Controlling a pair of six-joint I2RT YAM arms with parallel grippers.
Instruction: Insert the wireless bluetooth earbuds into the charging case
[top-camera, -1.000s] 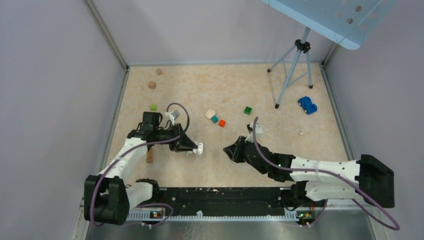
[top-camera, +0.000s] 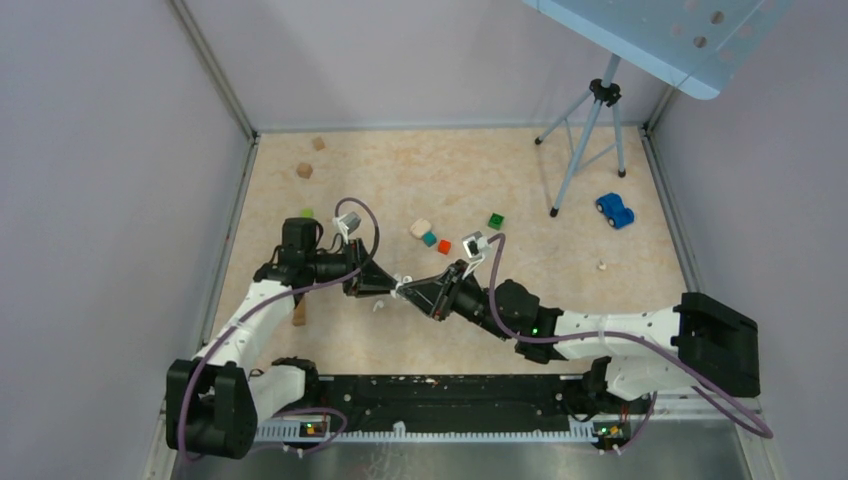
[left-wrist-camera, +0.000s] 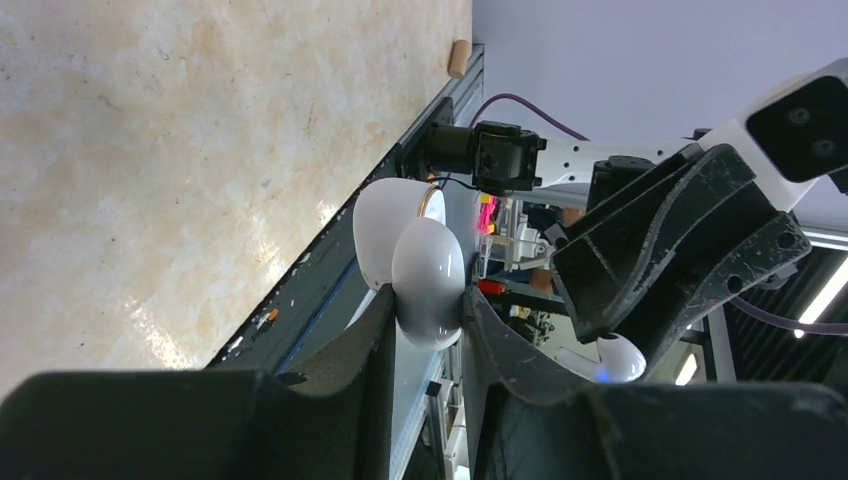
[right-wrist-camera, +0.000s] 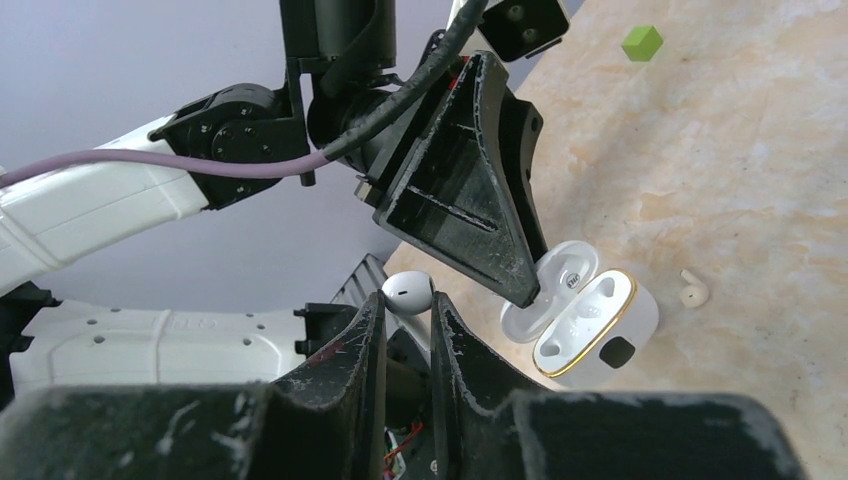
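Observation:
My left gripper is shut on the white charging case, gripping its lid (right-wrist-camera: 517, 318). The case (right-wrist-camera: 640, 316) is held up off the table, lid swung open, its gold-rimmed inside facing my right gripper. Both earbud slots look empty. My right gripper has its fingers against both sides of a glossy white earbud (right-wrist-camera: 407, 284). In the left wrist view that earbud (left-wrist-camera: 621, 357) shows a blue light at its stem. From above, the two grippers nearly meet at the case (top-camera: 397, 288), which they partly cover. A small pale piece with a stem (right-wrist-camera: 693, 291), resembling an earbud, lies on the table.
Small blocks lie behind the grippers: a red one (top-camera: 444, 246), a teal one (top-camera: 429, 239) and a green one (top-camera: 496, 221). A blue toy car (top-camera: 614, 210) and a tripod (top-camera: 593, 130) stand at the right. Most of the table is bare.
My right gripper has come leftward across the table to the case. The left gripper has shifted slightly, and the case now appears turned and less visible from above.

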